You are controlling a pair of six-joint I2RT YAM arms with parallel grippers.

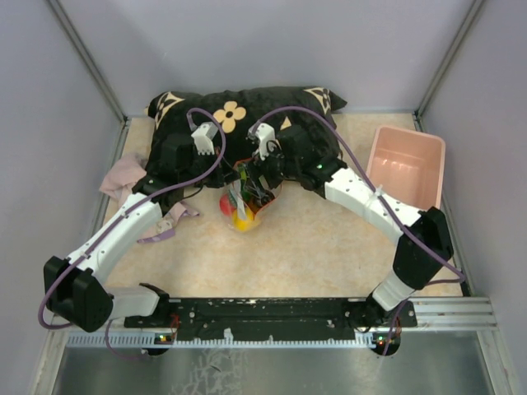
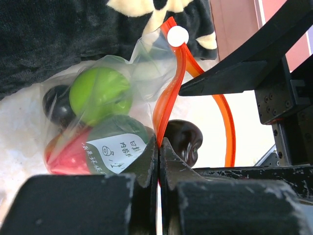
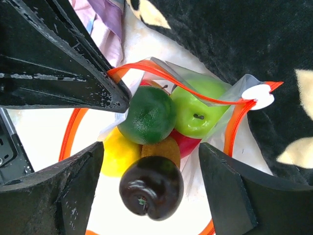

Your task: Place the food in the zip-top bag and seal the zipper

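The zip bag holds colourful produce at the table's middle: a green apple, dark green ball, yellow piece and dark eggplant-like piece. My left gripper is shut on the bag's orange zipper edge, which rises from its fingertips toward a white slider. My right gripper is open over the bag's mouth, its fingers either side of the dark piece; whether it touches that piece I cannot tell.
A black flowered cushion lies behind the bag. A pink cloth is at the left, an empty pink bin at the right. The table front is clear.
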